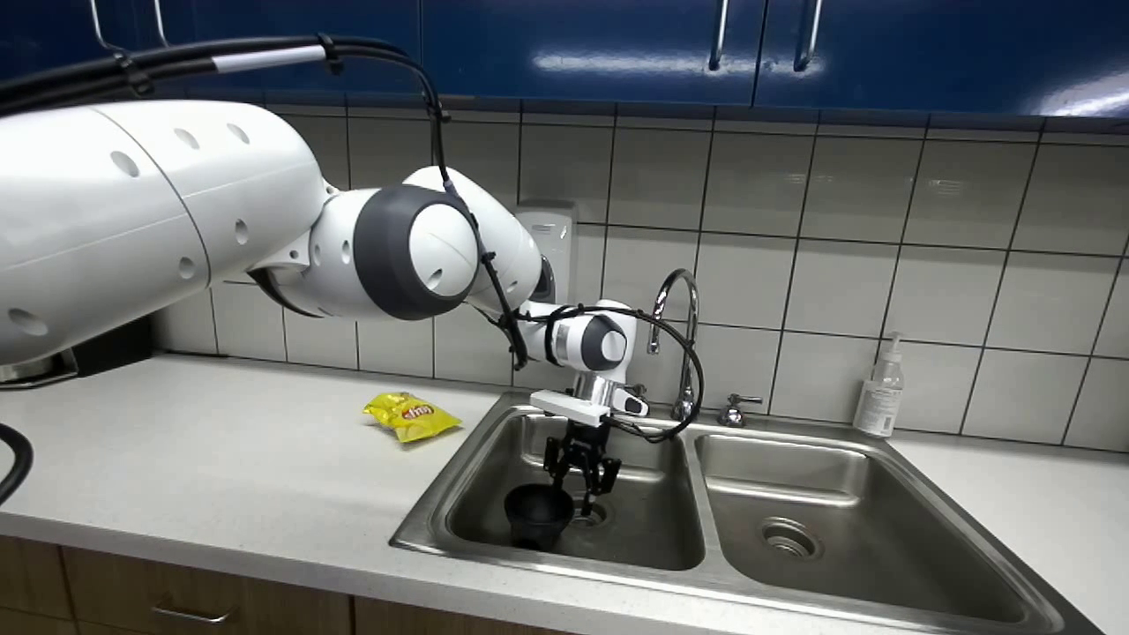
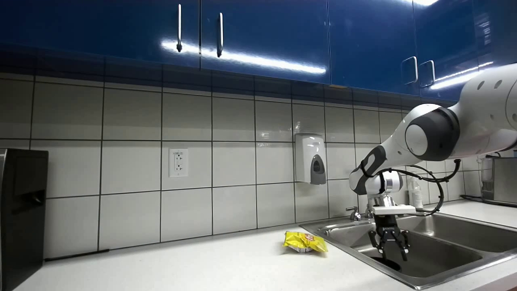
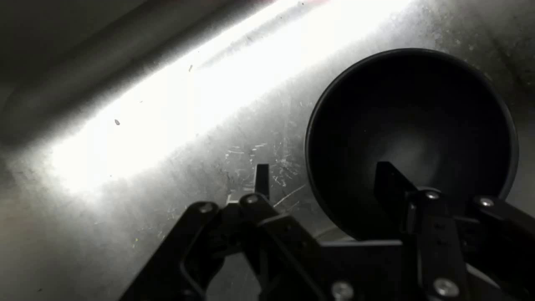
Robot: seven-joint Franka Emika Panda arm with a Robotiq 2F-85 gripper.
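A black bowl (image 1: 539, 519) stands in the left sink basin, its round mouth facing up in the wrist view. My gripper (image 1: 574, 492) hangs over the same basin, at the bowl's right-hand edge. Its fingers are spread apart, so it is open. Seen from the wrist, one fingertip (image 3: 388, 175) overlaps the bowl's dark inside (image 3: 421, 120), while the other fingertip (image 3: 261, 178) lies over bare metal outside the rim. Nothing is pinched between them. In exterior view 2 the basin's near wall hides most of the bowl (image 2: 387, 263).
A yellow snack bag (image 1: 410, 416) lies on the counter left of the sink (image 1: 423, 519). The faucet (image 1: 693, 317) rises behind the basins, and a soap bottle (image 1: 879, 393) stands at the back right. The right basin (image 1: 878, 529) is empty.
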